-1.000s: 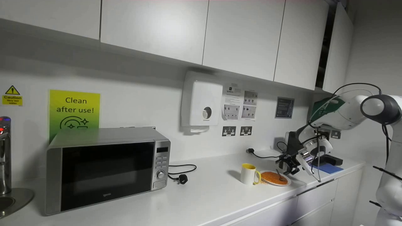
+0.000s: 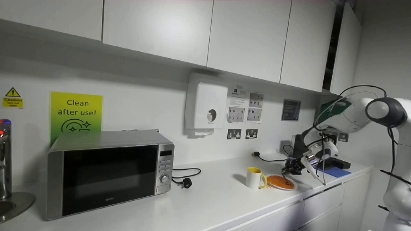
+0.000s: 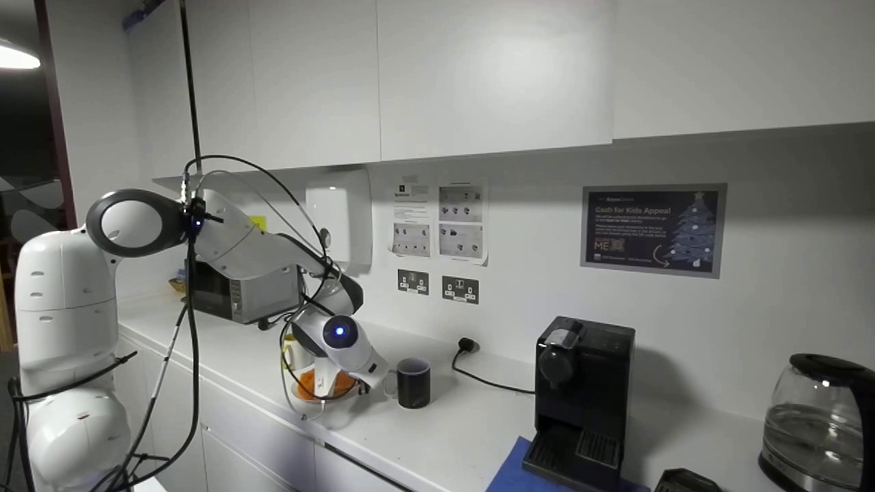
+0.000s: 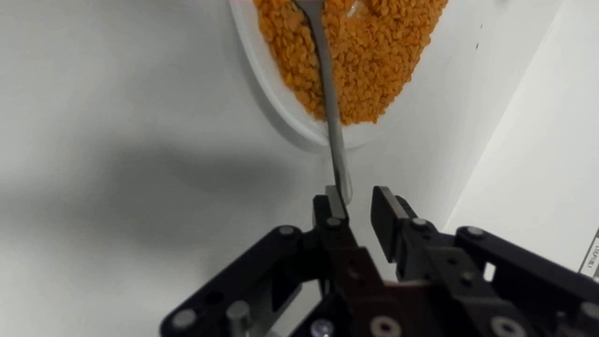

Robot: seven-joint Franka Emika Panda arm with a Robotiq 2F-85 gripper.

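Observation:
A white plate (image 4: 283, 106) heaped with orange lentils (image 4: 370, 67) rests on the counter. A metal utensil, seemingly a spoon or fork, lies across it with its handle (image 4: 331, 106) reaching over the rim; its head is cut off by the top of the wrist view. The handle's end lies at the left fingertip (image 4: 334, 199) of my gripper. A gap separates it from the right finger (image 4: 387, 210), so the fingers stand part open. Exterior view 1 has my gripper (image 2: 285, 170) just above the plate's right side; the arm hides its fingers in exterior view 2.
Left of the plate stands a white mug with yellow inside (image 2: 253, 178). A dark mug (image 3: 413, 383) is close behind the wrist. Farther along are a coffee machine (image 3: 582, 393) on a blue mat (image 3: 510, 471) and a glass kettle (image 3: 808, 422). Open counter lies before the microwave (image 2: 109, 173).
The fingers were spread wide a second ago; they have drawn closer together. The gripper has shifted slightly left, toward the plate. The plate and the white mug have not moved.

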